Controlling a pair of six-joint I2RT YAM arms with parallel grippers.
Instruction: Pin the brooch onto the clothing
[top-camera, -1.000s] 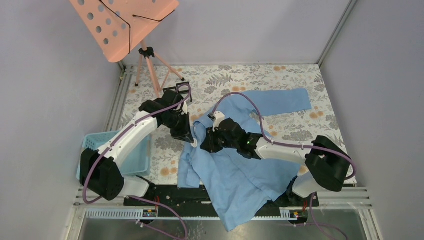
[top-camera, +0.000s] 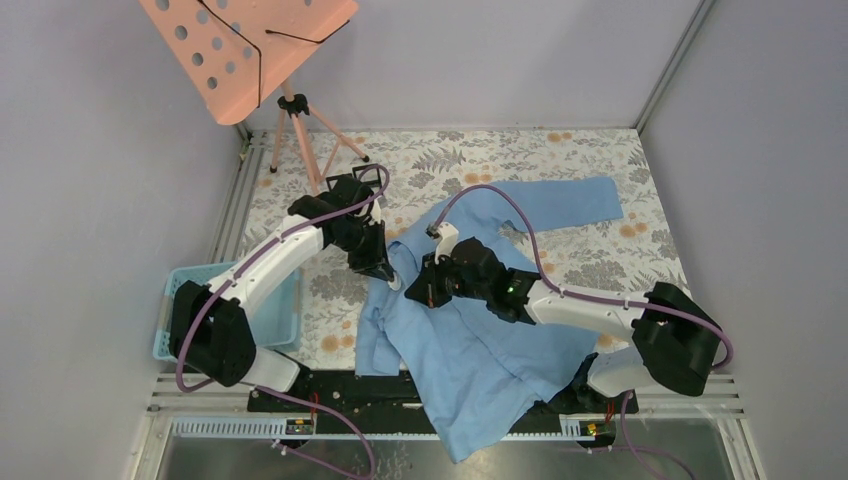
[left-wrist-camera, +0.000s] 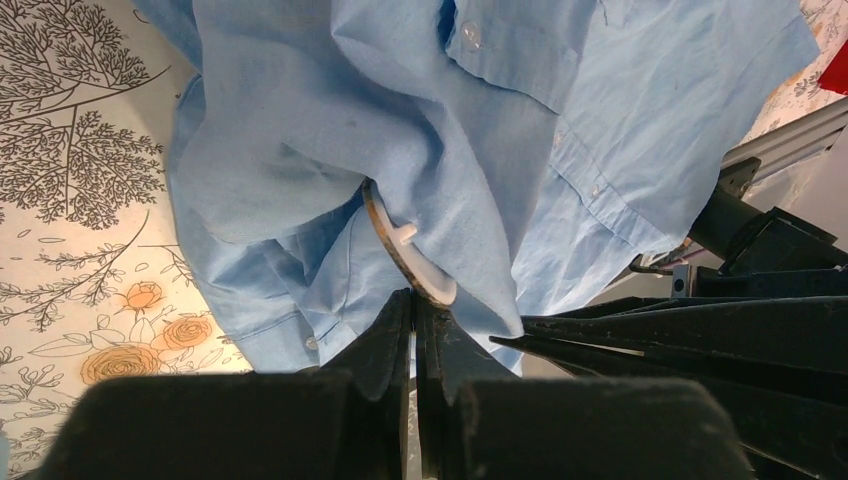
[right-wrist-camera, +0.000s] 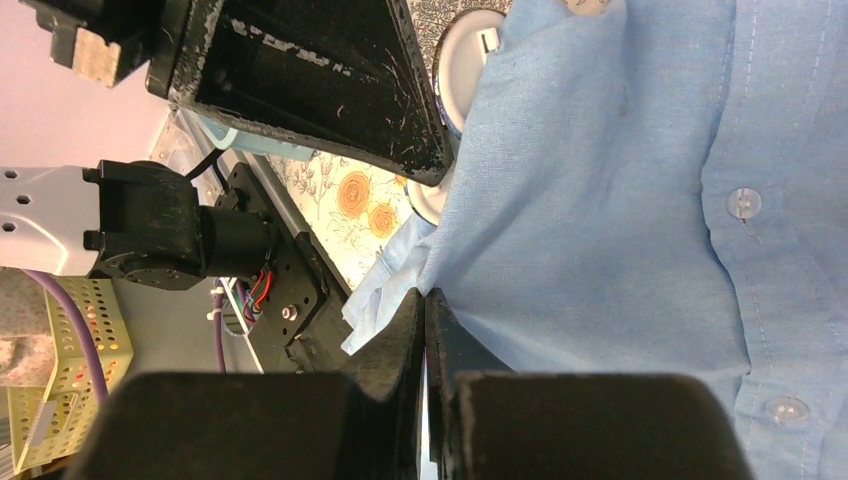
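Observation:
The light blue shirt (top-camera: 480, 350) lies spread across the table, a fold of it raised between my two grippers. My left gripper is shut on the lower edge of one round brooch (left-wrist-camera: 432, 272), whose white back faces the fold. The brooch's upper part lies against the fabric and is partly covered by it; whether its pin passes through the cloth cannot be seen. In the right wrist view, two round white-backed brooches show beside the left finger, one above its tip and one below. My right gripper is shut at the corner of the fold, with the shirt drawn up to its fingertips.
A light blue bin (top-camera: 275, 315) stands at the left. An orange perforated stand (top-camera: 250, 50) rises at the back left, and a small black frame-like object (top-camera: 367, 175) is near its feet. Bare patterned tablecloth (top-camera: 640, 240) shows at the right.
Both grippers have shifted slightly to the right in the top view, the held brooch moving along with the left one. The right gripper has also come slightly toward the table's front. The shirt's outline looks almost the same.

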